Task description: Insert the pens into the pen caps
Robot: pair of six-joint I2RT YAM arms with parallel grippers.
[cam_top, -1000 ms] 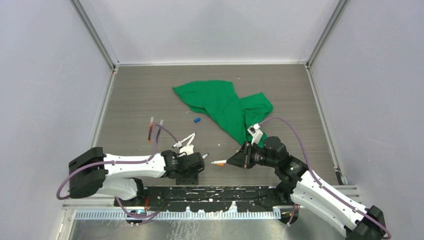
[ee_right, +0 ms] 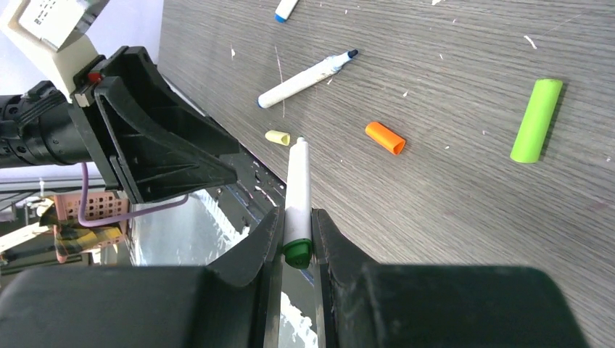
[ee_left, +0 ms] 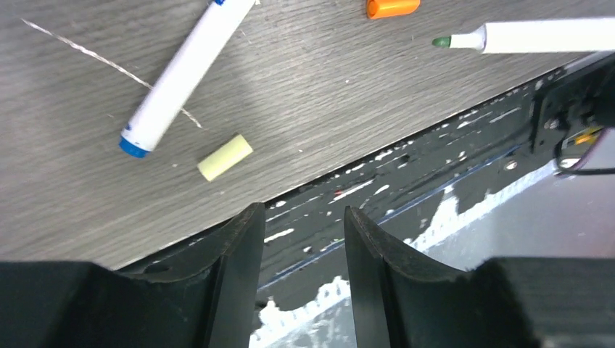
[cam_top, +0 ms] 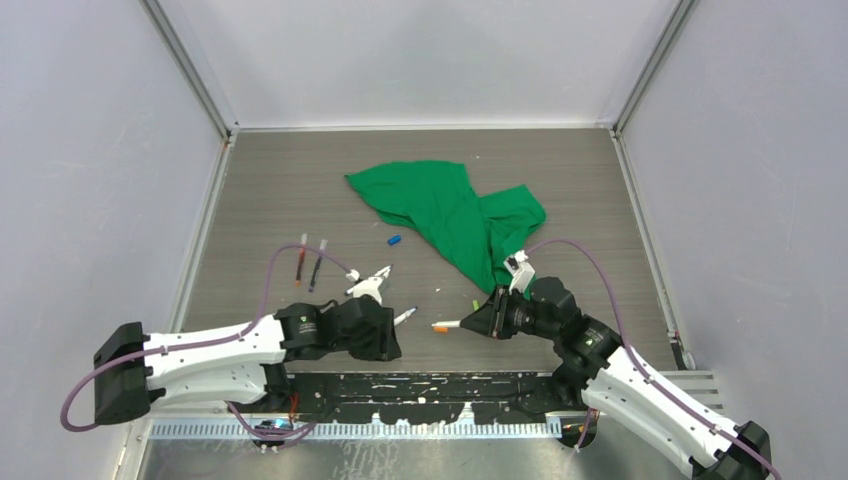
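A white marker [ee_right: 297, 192] with a green end stands in my right gripper, which is shut on it near that end. In the left wrist view its bare green tip [ee_left: 441, 42] points left, away from the right arm. My left gripper is part open, nothing between its fingers, low near the table's front edge. A yellow cap [ee_left: 225, 157] and a blue-ended marker [ee_left: 185, 80] lie ahead of it, apart from the fingers. An orange cap [ee_right: 385, 138] and a green cap [ee_right: 537, 121] lie on the table in the right wrist view.
Behind the arms a green cloth [cam_top: 440, 205] lies crumpled, a blue cap [cam_top: 394, 239] beside it. Two slim pens [cam_top: 301, 260] are at the left; white markers [cam_top: 380, 275] lie partly hidden behind the left arm. A dark rail [cam_top: 460, 390] borders the table's front.
The left arm has shifted left and its hand has turned, uncovering more of the marker beside it. My right gripper has drifted slightly right, still with its marker.
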